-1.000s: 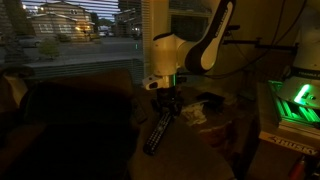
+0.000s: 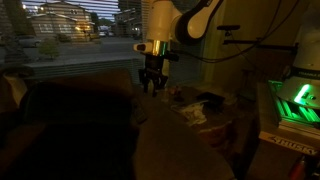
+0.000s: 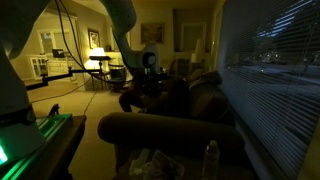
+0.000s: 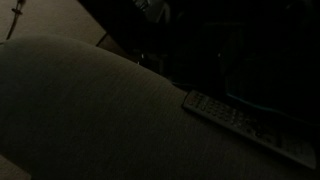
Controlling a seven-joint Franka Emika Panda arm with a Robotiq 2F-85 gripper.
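Note:
A long, dark remote control with pale buttons (image 4: 250,128) stretches across the lower right of the wrist view, above the fabric of the sofa arm. My gripper (image 2: 153,90) is over the sofa arm (image 2: 165,140) in the first exterior view, holding the remote. Its fingers are too dark to make out clearly, and the grip itself is hidden in shadow. In that view the remote is hardly visible just below the gripper. From the second exterior view, the gripper (image 3: 152,82) is a dim shape beyond the near sofa arm.
Dark cushions (image 2: 75,110) fill the left of the first exterior view, with window blinds (image 2: 100,70) behind. Cluttered items (image 2: 205,105) lie right of the sofa arm. A clear bottle (image 3: 211,160) stands near the front in the second exterior view.
My gripper has moved up and to the left in the first exterior view. The remote has shifted the same way with it and has become harder to see.

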